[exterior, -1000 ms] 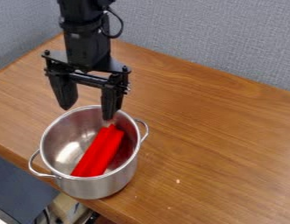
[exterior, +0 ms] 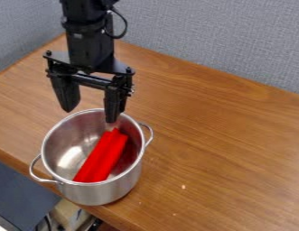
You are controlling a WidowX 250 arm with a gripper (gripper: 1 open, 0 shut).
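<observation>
My black gripper (exterior: 88, 98) hangs open above the rear of a steel pot (exterior: 61, 188), its two fingers spread wide with nothing between them. Inside the pot lies a long red object (exterior: 101, 157), angled from the rear right toward the front left. The pot has a looped handle on each side and stands near the front left of the wooden table.
The wooden table (exterior: 224, 162) is bare to the right and behind the pot. A speckled grey wall (exterior: 224, 41) runs along the back. A blue-grey surface (exterior: 19, 198) lies beyond the table's edge at the lower left.
</observation>
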